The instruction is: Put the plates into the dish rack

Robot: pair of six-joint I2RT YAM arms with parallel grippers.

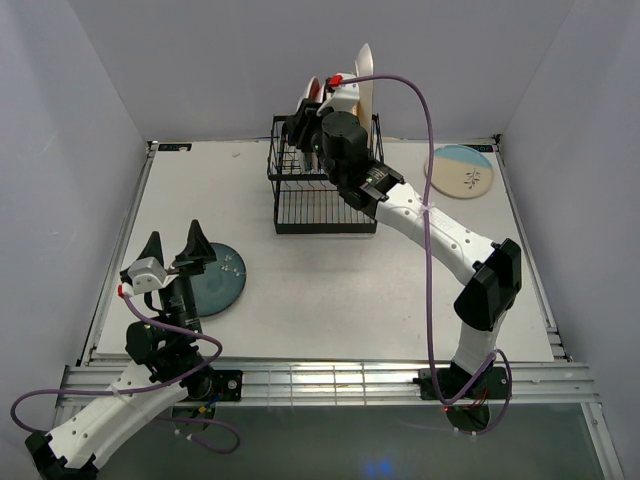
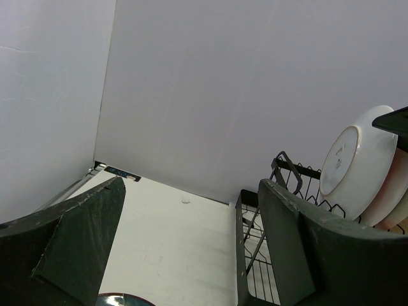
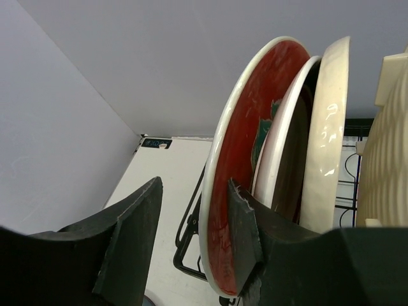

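Observation:
The black dish rack (image 1: 324,228) holds several plates upright at the back centre; in the right wrist view a red plate with white rim (image 3: 244,134) stands among white ones. My right gripper is open at the rack, its fingers around the red plate's near side. My left gripper (image 1: 172,245) is open over the front left, beside a dark teal plate (image 1: 222,285) lying flat. A cream and blue plate (image 1: 460,175) lies flat at the back right.
Walls enclose the white table (image 1: 340,290) at the back and sides. The middle front of the table is clear.

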